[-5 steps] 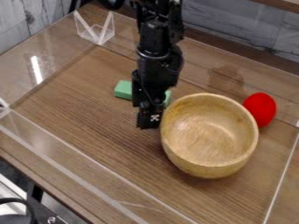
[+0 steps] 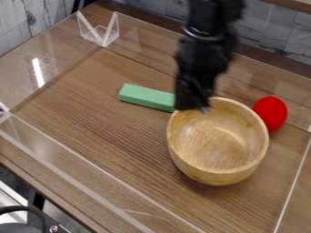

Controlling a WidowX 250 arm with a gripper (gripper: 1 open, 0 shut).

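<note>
My gripper [image 2: 195,98] is at the upper middle, raised and dark, just behind the far rim of a round wooden bowl [image 2: 216,159]; it looks shut, with nothing visible between its fingers. A green block [image 2: 145,96] lies flat on the wooden table, left of the bowl and partly behind the gripper's lower end. A red oval object [image 2: 271,112] sits at the right, just behind the bowl.
The wooden table [image 2: 73,127] is mostly clear at the left and front. A clear plastic-looking item [image 2: 95,32] stands at the back left near the table's edge. Dark cables show at the lower left corner.
My gripper has moved up and to the right, toward the bowl. The bowl, green block and red object look unmoved.
</note>
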